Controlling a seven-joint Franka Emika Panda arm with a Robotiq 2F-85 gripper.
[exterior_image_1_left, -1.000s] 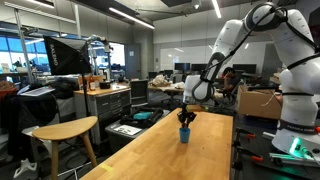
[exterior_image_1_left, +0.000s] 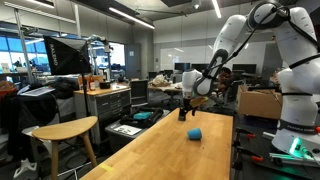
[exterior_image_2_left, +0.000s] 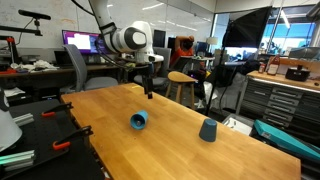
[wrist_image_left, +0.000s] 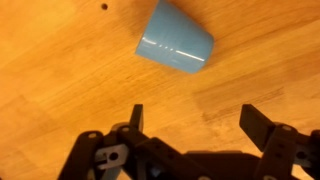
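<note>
A light blue cup (wrist_image_left: 176, 38) lies on its side on the wooden table in the wrist view, beyond the fingertips. In exterior view 1 the same cup (exterior_image_1_left: 194, 134) shows as a small blue shape on the tabletop. Exterior view 2 shows the cup (exterior_image_2_left: 139, 119) tipped, its dark mouth facing the camera. My gripper is open, its two black fingertips wide apart with only bare wood between them. It is clear of the cup. A dark blue-grey cup (exterior_image_2_left: 208, 130) stands upright to the right of it in exterior view 2.
Much of the long wooden table (exterior_image_1_left: 145, 155) is bare. A person (exterior_image_2_left: 130, 52) sits far behind the table in exterior view 2. A round stool (exterior_image_1_left: 64, 130) and a softbox (exterior_image_1_left: 65, 57) are off to the left in exterior view 1.
The light blue cup was upright under the gripper about a second ago; now it lies on its side, slightly to the right. My gripper has risen away from it.
</note>
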